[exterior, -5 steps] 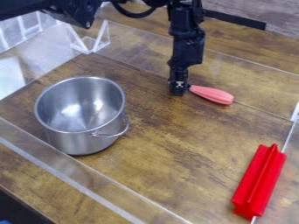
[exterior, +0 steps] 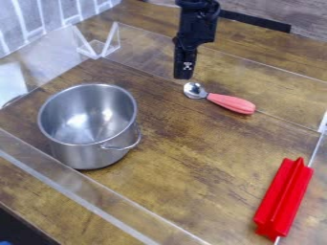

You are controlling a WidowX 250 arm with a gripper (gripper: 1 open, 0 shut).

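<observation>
The black gripper (exterior: 185, 69) hangs near the top centre of the camera view, raised above a utensil with a pink handle (exterior: 228, 102) and a metal head (exterior: 194, 90) that lies on the wooden table. Whether the fingers are open or shut is too small to tell. A steel pot (exterior: 87, 129) with a wire handle stands at the left.
A red object (exterior: 284, 196), long and narrow, lies at the lower right. Clear plastic panels (exterior: 52, 67) edge the upper left. The middle and lower centre of the wooden table (exterior: 179, 182) are bare.
The gripper has moved up and back, away from the utensil's metal head, which is now uncovered. The utensil appears to lie in the same place.
</observation>
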